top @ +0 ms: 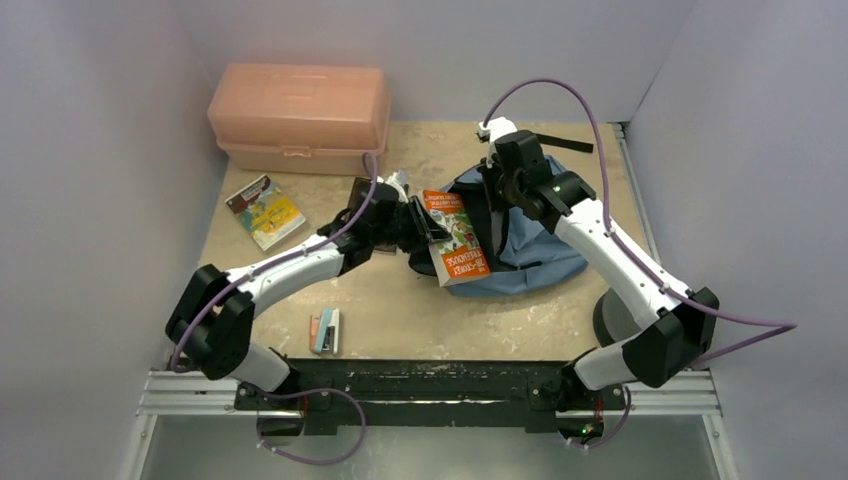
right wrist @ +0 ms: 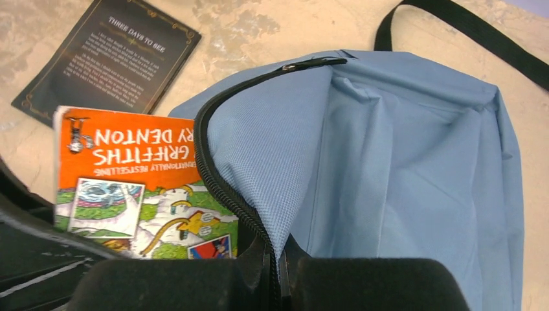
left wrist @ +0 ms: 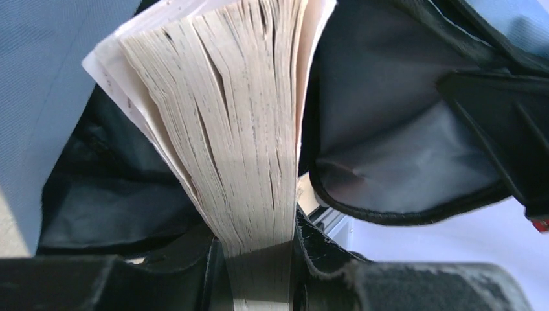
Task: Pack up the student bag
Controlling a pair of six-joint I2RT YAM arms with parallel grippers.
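The blue bag (top: pixel 545 245) lies on the right side of the table, its mouth facing left and spread wide. My right gripper is shut on the zippered edge of its upper flap and holds it raised. An orange and green book (top: pixel 455 235) is at the mouth, with its right part under the flap in the right wrist view. My left gripper is shut on this book, whose page edges (left wrist: pixel 239 110) fill the middle of the left wrist view. The bag's dark lining (left wrist: pixel 388 110) surrounds the book's far end there.
A dark book (right wrist: pixel 110 55) lies left of the bag, partly under my left arm. Farther left are a yellow book (top: pixel 265 212) and a stapler (top: pixel 325 331). A pink case (top: pixel 300 110) stands at the back left. A black strap (top: pixel 565 143) trails behind the bag.
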